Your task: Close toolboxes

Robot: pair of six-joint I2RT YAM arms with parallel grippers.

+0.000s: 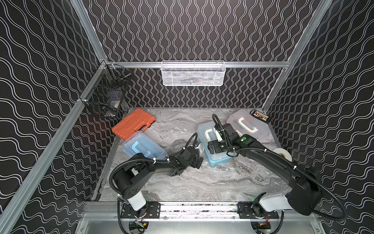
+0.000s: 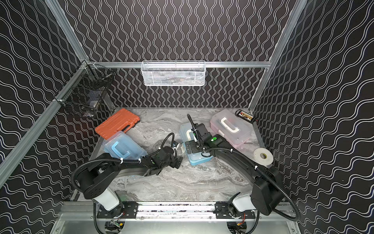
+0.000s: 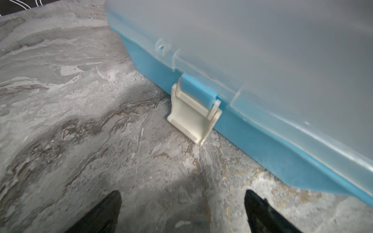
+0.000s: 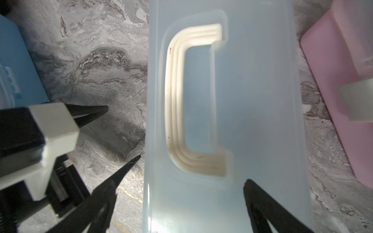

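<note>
The middle toolbox (image 1: 214, 150) has a light blue base and a cloudy lid lying down on it. On its left side, a white latch (image 3: 192, 116) tilts outward from a blue tab on the rim. My left gripper is open low beside that latch, with only bare table between its fingers; the latch is beyond the fingertips. Above the lid stands my right gripper, also open, near the white handle (image 4: 176, 97) and not holding it. Whether its fingers touch the lid cannot be told.
Another blue toolbox (image 1: 142, 145) and an orange case (image 1: 132, 122) lie left. A pinkish toolbox (image 2: 229, 130) sits close on the middle one's right, with a tape roll (image 2: 263, 156) nearer the right edge. The front table is free.
</note>
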